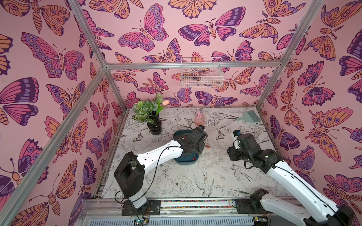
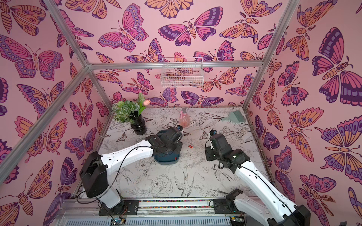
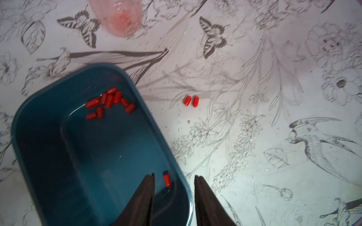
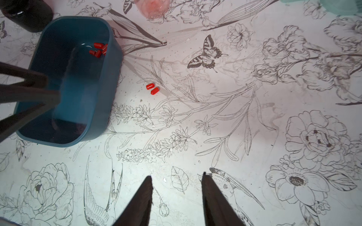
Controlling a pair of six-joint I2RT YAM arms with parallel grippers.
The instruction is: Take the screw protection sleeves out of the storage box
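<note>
The dark blue storage box [image 3: 150, 116] stands left of centre on the table. Several red sleeves [image 3: 109, 99] lie clustered in its far corner, and a single red sleeve [image 3: 167, 179] rests near its front right end. Outside, on the tabletop to the right of the box, two red sleeves [image 4: 152, 88] lie side by side. My left gripper hangs above the box's right wall, fingers apart and empty. Further right over bare table, my right gripper is open, nothing between its fingers. From above, the left arm covers part of the box.
A black vase with leaves [image 1: 154, 126] stands behind the box to the left. Behind the box is a pink bottle [image 1: 199, 118]. A pale green object [image 1: 249, 117] lies at the far right. The table's front middle is clear.
</note>
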